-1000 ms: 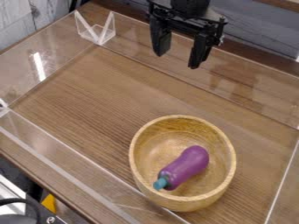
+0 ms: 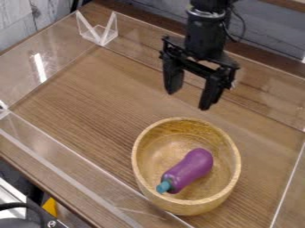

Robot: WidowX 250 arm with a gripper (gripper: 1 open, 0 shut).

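Observation:
My black gripper (image 2: 194,85) hangs over the upper middle of the wooden table in the camera view, pointing down, its two fingers spread open with nothing seen between them. Below it, at the lower middle, a round cream bowl (image 2: 152,159) holds a purple eggplant-like object (image 2: 191,167) with a teal tip, lying diagonally.
A small white wire-like rack (image 2: 98,28) stands at the top left. The left and middle of the wooden table (image 2: 71,107) are otherwise clear. A dark cable or object edge shows at the bottom left.
My gripper has come down and forward from the top of the view, closer to the bowl. The bowl and purple object have not moved.

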